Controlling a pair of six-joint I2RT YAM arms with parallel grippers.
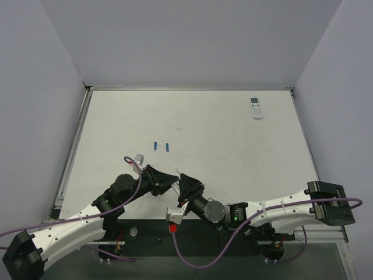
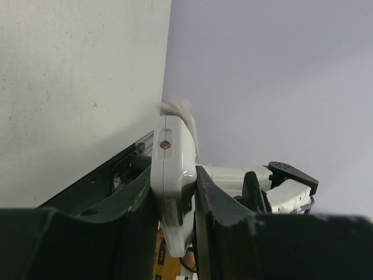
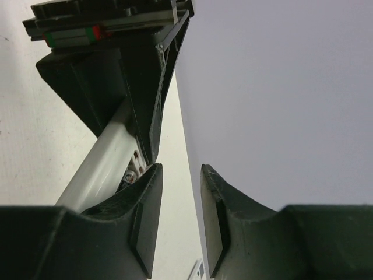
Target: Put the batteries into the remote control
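Observation:
My left gripper is shut on a white remote control, whose rounded end points up in the left wrist view. The right wrist view shows that remote tilted between the black left fingers, with part of its open compartment and some metal inside. Beside it, my right gripper stands part open with an empty gap; its left finger overlaps the remote's edge in this view. Whether they touch cannot be told. Two blue batteries lie on the table left of centre, ahead of the grippers.
A second white remote-like device with a dark screen lies at the table's back right. Most of the white table is bare. Grey walls close in the sides and back. Both arms meet closely near the table's front edge.

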